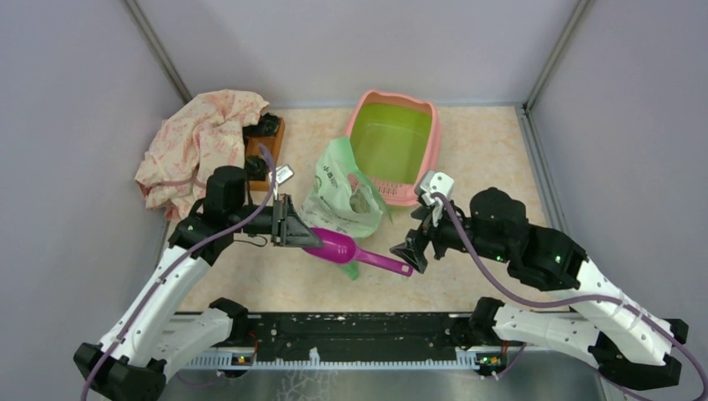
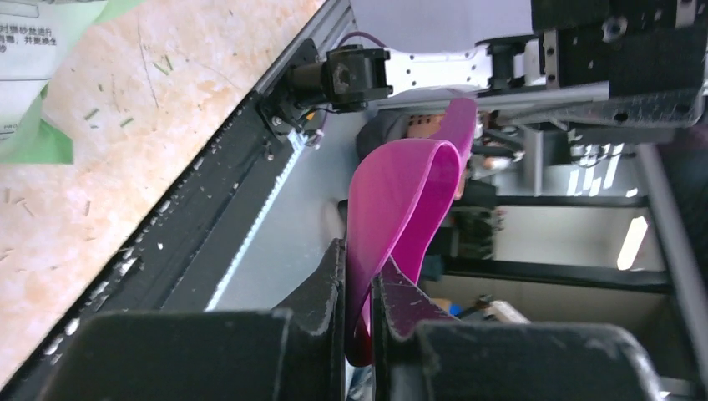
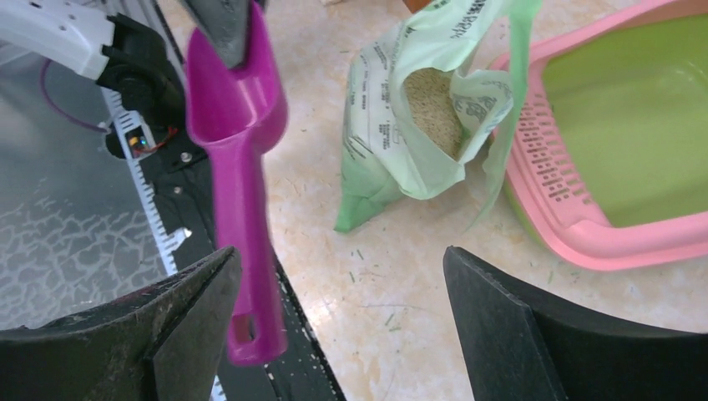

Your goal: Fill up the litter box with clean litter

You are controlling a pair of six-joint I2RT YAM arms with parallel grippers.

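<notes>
A magenta scoop (image 1: 338, 246) is held by its scoop end in my left gripper (image 1: 309, 238), its handle pointing right; in the left wrist view it fills the space between the fingertips. My right gripper (image 1: 409, 255) stands open just off the handle's end, with nothing between its fingers; in the right wrist view the scoop (image 3: 238, 209) appears beyond the left finger. The green-white litter bag (image 1: 334, 200) stands open with granules (image 3: 430, 109) visible inside. The pink litter box (image 1: 430, 146), with an empty green floor, sits behind it.
At the back left lie a patterned cloth (image 1: 200, 142) and a wooden tray (image 1: 263, 150) with black items. The tabletop (image 1: 476, 142) is bare right of the litter box. The front edge with a dark rail (image 1: 359, 334) runs below both arms.
</notes>
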